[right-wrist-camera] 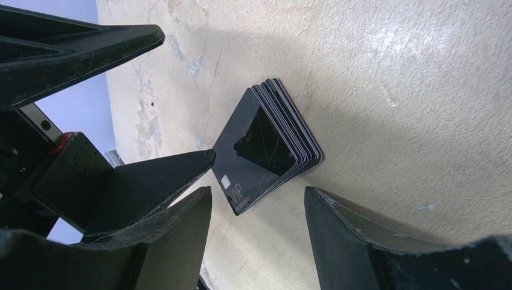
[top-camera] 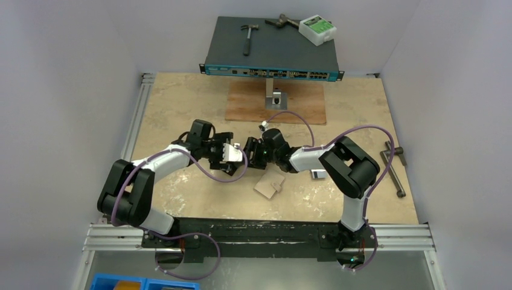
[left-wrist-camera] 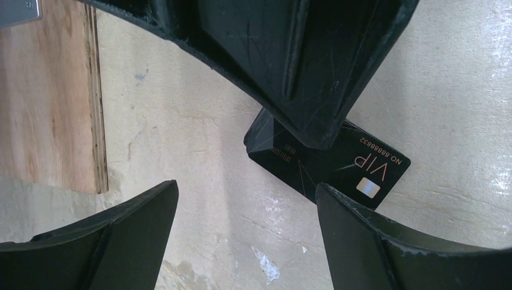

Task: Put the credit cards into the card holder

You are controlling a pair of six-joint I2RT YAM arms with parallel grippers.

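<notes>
A stack of black credit cards (right-wrist-camera: pixel 272 136) lies on the table, slightly fanned along one edge. In the left wrist view, the top card (left-wrist-camera: pixel 386 160) bears "VIP" and a chip. My left gripper is open over the stack's side, one fingertip overlapping the card edge in view. Open and empty, my right gripper points at the stack from the right; one of its fingers (left-wrist-camera: pixel 326 115) covers part of the card in the left wrist view. From above, the arms hide most of the stack. A beige flat piece with a small tab (top-camera: pixel 270 183) may be the card holder.
A small white-and-grey item (top-camera: pixel 319 174) sits partly under the right arm. Behind are the wooden board (top-camera: pixel 241 109) and the raised dark rack unit (top-camera: pixel 272 45). Two tools (top-camera: pixel 395 175) lie at the right edge. The two grippers are very close together; the front-left table is clear.
</notes>
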